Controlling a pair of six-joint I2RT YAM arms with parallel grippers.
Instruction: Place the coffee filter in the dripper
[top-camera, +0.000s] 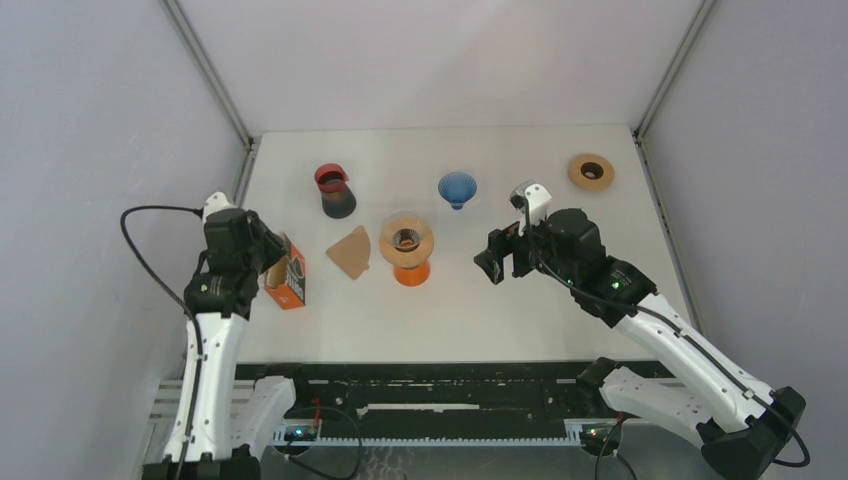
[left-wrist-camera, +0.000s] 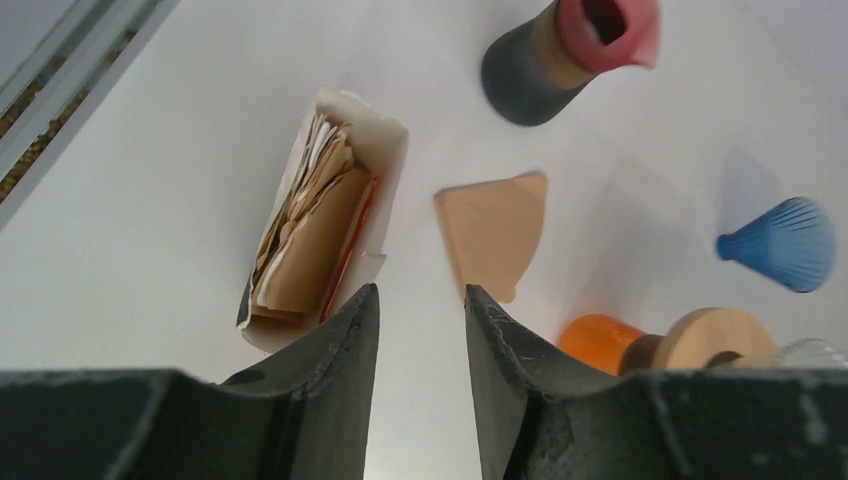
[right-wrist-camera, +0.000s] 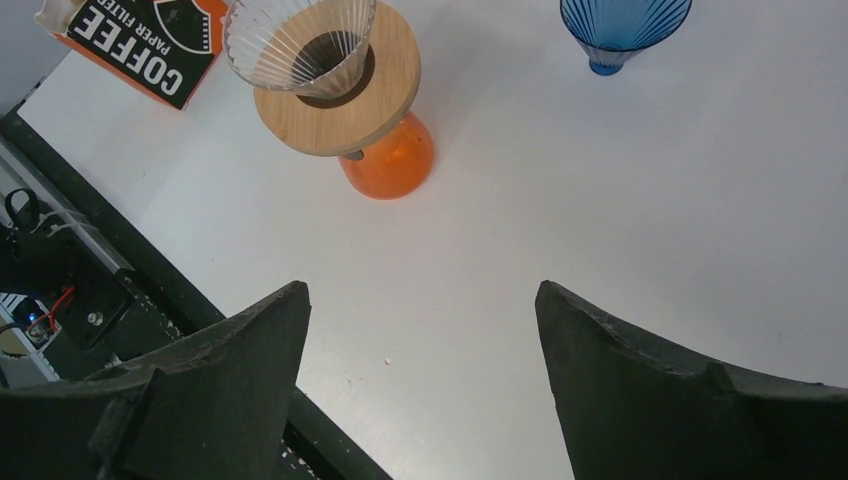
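A flat tan paper filter (top-camera: 351, 252) lies on the table, between the filter box and the dripper stand. The left wrist view shows the same filter (left-wrist-camera: 495, 232) past my fingertips. My left gripper is open and empty, above the table beside the filter box (left-wrist-camera: 315, 225). The clear dripper (right-wrist-camera: 300, 45) sits in a wooden collar (right-wrist-camera: 395, 75) on an orange base (right-wrist-camera: 388, 160); no paper shows inside it. My right gripper hangs open with nothing between its fingers, right of the dripper in the top view.
A dark carafe with a red top (top-camera: 334, 180) stands at the back left. Behind and right of the dripper is a blue dripper (top-camera: 457, 188); a spare wooden ring (top-camera: 591, 172) lies at the back right. The front middle of the table is clear.
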